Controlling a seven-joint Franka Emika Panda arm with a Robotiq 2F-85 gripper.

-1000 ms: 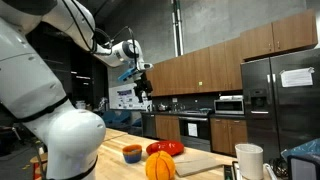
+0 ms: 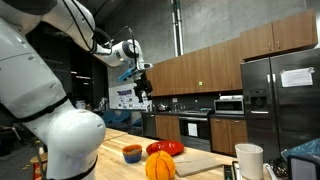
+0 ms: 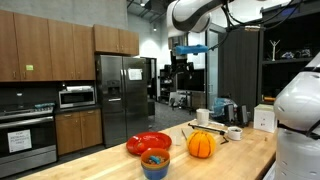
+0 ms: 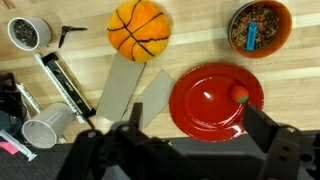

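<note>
High above the table hangs my gripper [image 2: 146, 101], also visible in the second exterior view, where the gripper [image 3: 182, 76] points down. Its dark fingers stand wide apart in the wrist view, the gripper open with nothing between them. Below lies a red plate [image 4: 205, 112] bearing a small red item [image 4: 240, 93] near its right side. An orange ball-like object with dark lines [image 4: 138, 29] sits near the top. A bowl [image 4: 282, 38] at upper right contains brown bits and a blue object [image 4: 251, 36].
Grey flat pieces [image 4: 118, 86] lie left of the plate. Farther left are a white cup with dark contents [image 4: 41, 35], a long black-and-white object [image 4: 66, 85] and a white mug [image 4: 40, 128]. Bare wood shows between the bowl and the orange object.
</note>
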